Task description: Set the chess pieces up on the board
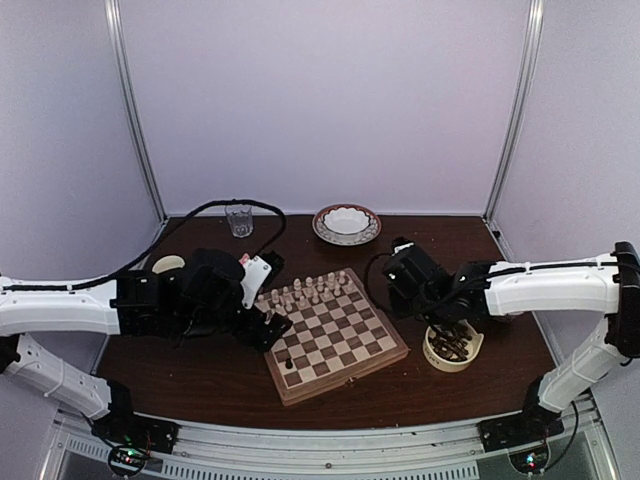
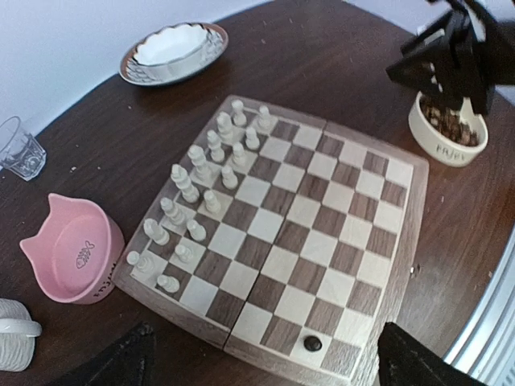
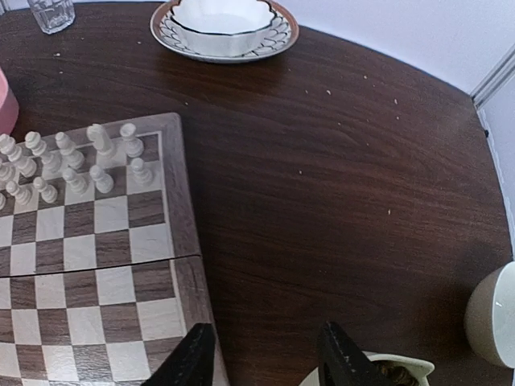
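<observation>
The wooden chessboard (image 1: 330,335) lies on the table with light pieces (image 2: 187,183) along its far side in two rows. One dark piece (image 2: 312,343) stands alone near the front left corner, no gripper touching it. In the left wrist view my left gripper is open, its fingers wide apart over the board's left part, nothing between them. Dark pieces (image 1: 452,342) fill a round cream bowl (image 1: 450,362) right of the board. Partly open, my right gripper hangs between board and bowl; its gap is empty.
A pink bowl (image 2: 84,253) sits left of the board, and a white cup (image 3: 492,314) is at the far right. A plate with a white bowl (image 1: 347,225) and a glass (image 1: 239,220) stand at the back. Bare table (image 3: 322,177) lies behind the cream bowl.
</observation>
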